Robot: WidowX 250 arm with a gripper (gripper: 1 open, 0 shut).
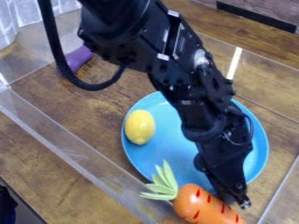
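The black gripper (232, 192) reaches down over the right part of a blue plate (163, 156), its tips at the top edge of an orange toy carrot (205, 206) with green leaves. The carrot lies at the plate's near edge, at the bottom of the view. The fingers overlap in view, so whether they grip the carrot is hard to tell. A yellow lemon (139, 126) sits on the left of the plate.
A purple object (77, 58) lies at the back left, partly behind the arm. A clear plastic edge runs diagonally across the lower left. The wooden surface (52, 114) left of the plate is mostly clear.
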